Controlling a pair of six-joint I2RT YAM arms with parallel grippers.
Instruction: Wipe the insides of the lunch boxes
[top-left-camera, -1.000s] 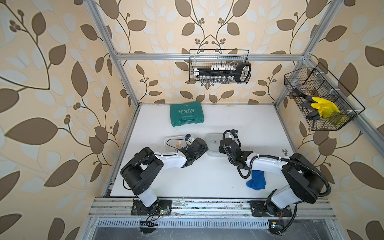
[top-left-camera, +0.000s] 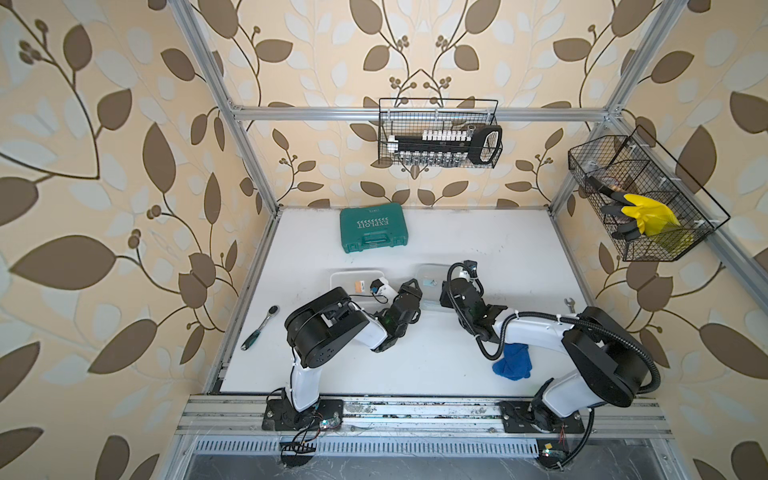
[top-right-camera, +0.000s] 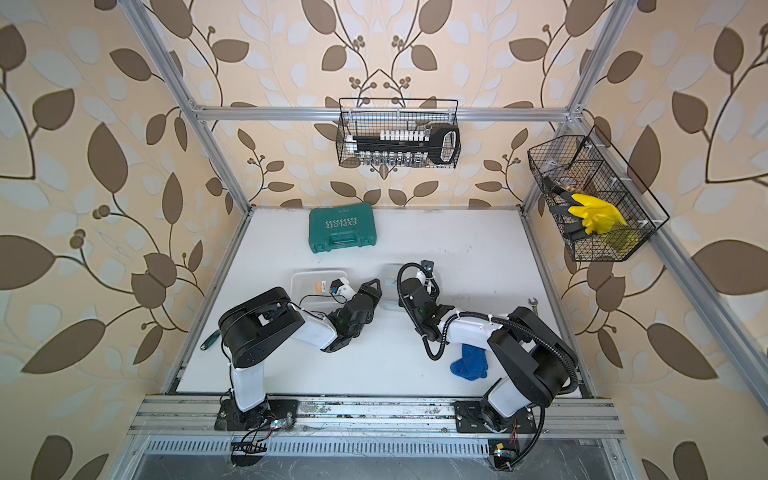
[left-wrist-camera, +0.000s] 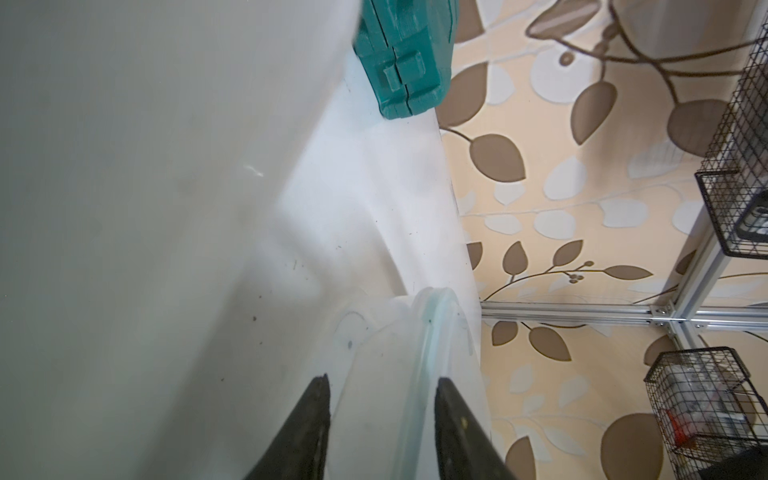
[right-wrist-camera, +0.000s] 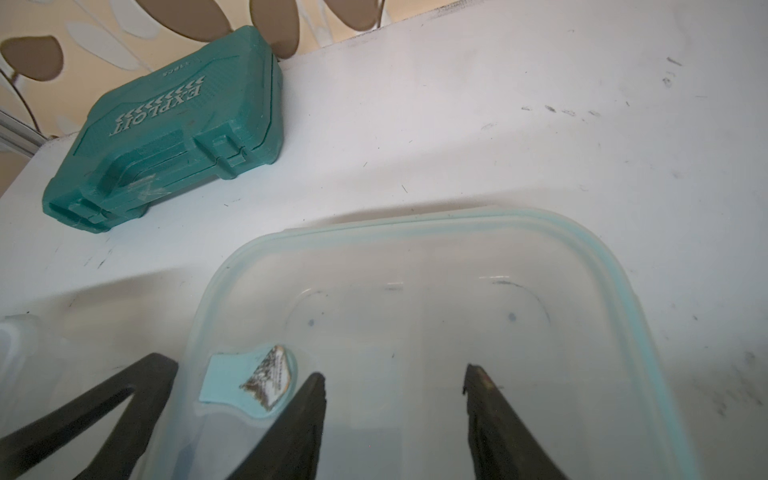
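Two clear lunch boxes stand side by side on the white table: the left box (top-left-camera: 339, 277), with an orange patch inside, and the right box (top-left-camera: 432, 269). My left gripper is part open at the right box's left side. The box's pale teal rim (left-wrist-camera: 436, 320) runs between its fingers, with gaps visible on either side. Over the right box's interior is my right gripper. Its fingertips look apart, and the frame bottom hides whatever may be lower between them. A blue cloth (top-left-camera: 513, 362) lies near the right arm.
A green case (top-left-camera: 373, 227) stands behind the left box. A ratchet (top-left-camera: 260, 328) lies at the left edge and a wrench (top-left-camera: 569, 304) at the right. Wire baskets (top-left-camera: 440, 148) hang on the walls. The back right of the table is clear.
My left arm has swung to the right, bringing its gripper slightly further right at the right box. The right arm is nearly still. The cloth has not moved.
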